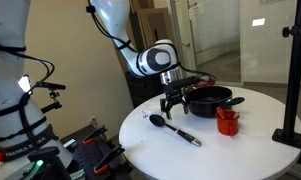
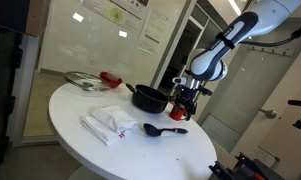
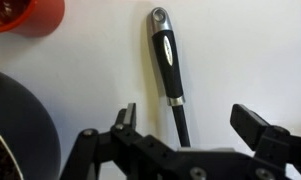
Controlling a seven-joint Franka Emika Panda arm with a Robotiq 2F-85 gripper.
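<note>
A black spoon or ladle with a dark handle and a silver band [image 1: 180, 131] lies flat on the white round table. My gripper [image 1: 175, 108] hangs above the table, between the spoon's head and the black pot [image 1: 208, 97]. In the wrist view, the fingers [image 3: 246, 122] are spread wide with nothing held between them. The spoon's handle [image 3: 168, 62] runs below the gap, and its head is hidden by the gripper. Right of the pot in exterior view 1 stands a red cup [image 1: 227, 122], whose rim area shows in the wrist view's upper left corner.
A folded white cloth [image 2: 110, 122] lies on the table, with a glass lid [image 2: 86, 79] and a red item [image 2: 111, 79] behind it. A black post [image 1: 290, 105] rises at the table's right. The front of the table is clear.
</note>
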